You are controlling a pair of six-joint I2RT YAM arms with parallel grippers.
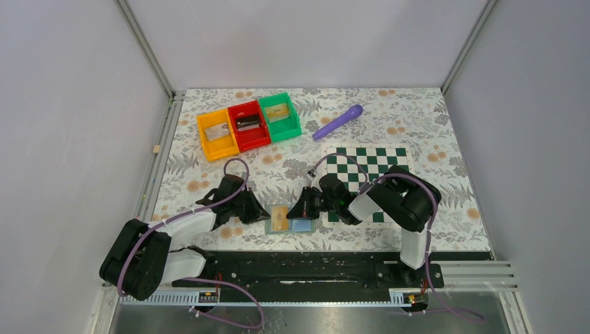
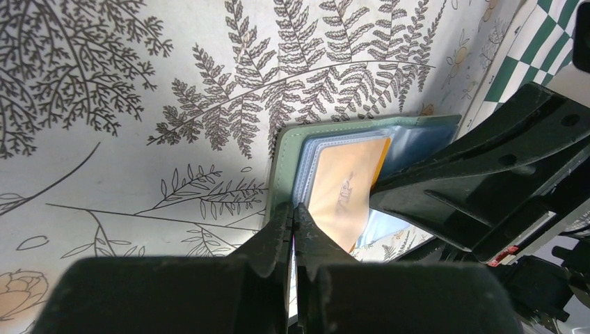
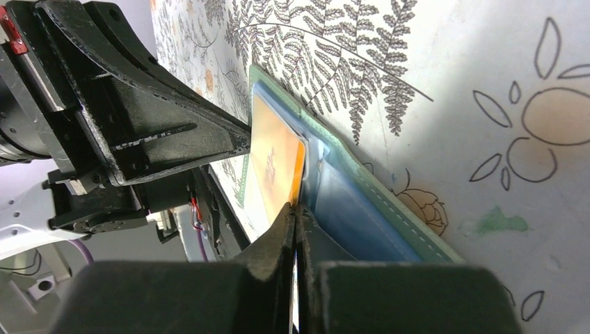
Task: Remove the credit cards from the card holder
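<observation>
The green-and-blue card holder (image 1: 270, 227) lies open and flat near the table's front edge. In its left sleeve sits an orange-tan card (image 2: 341, 182), its orange edge facing the holder's middle; the right half is a blue pocket (image 3: 367, 205) with no card showing. My left gripper is shut at the holder's left border, and nothing shows between its fingertips. On the card's orange edge rest the tips of my right gripper, also shut with nothing visible between them. Both grippers hide parts of the holder in the top view.
Yellow, red and green bins stand at the back left: a card lies in the yellow bin (image 1: 220, 147), a dark card in the red bin (image 1: 254, 142), another in the green bin (image 1: 286, 128). A purple microphone (image 1: 338, 122) and checkered board (image 1: 387, 156) lie to the right.
</observation>
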